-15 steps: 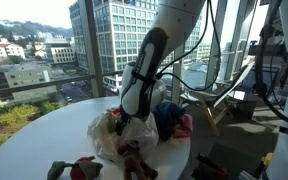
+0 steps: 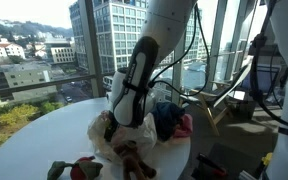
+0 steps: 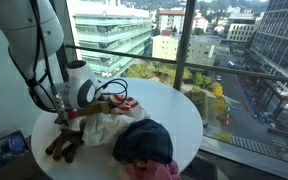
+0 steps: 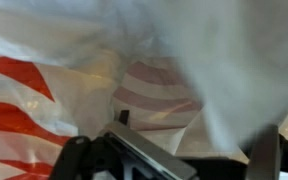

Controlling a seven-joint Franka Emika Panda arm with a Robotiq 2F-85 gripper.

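Observation:
A crumpled white plastic bag [image 2: 101, 146] lies on the round white table, and my gripper is down at it. In the wrist view, white plastic with red print [image 4: 19, 122] fills most of the picture, some of it blurred and very close. My gripper stands open at the bottom of that view, with plastic in front of and around its fingers. Whether any plastic lies between the fingers is hard to tell. The fingertips are lost against the bag in the exterior views.
Dark blue cloth [image 3: 144, 140] and pinkish-red cloth [image 3: 152, 170] lie beside the bag. A brown soft toy [image 2: 135, 163] and a red-and-green toy [image 2: 76, 170] rest near the front edge. The table's left side [image 2: 29, 140] is clear; windows stand behind.
The arm's hand has moved a little to the left in exterior view 1 and its tilt has changed. The bag's shape has shifted slightly. The toys and cloths look unmoved.

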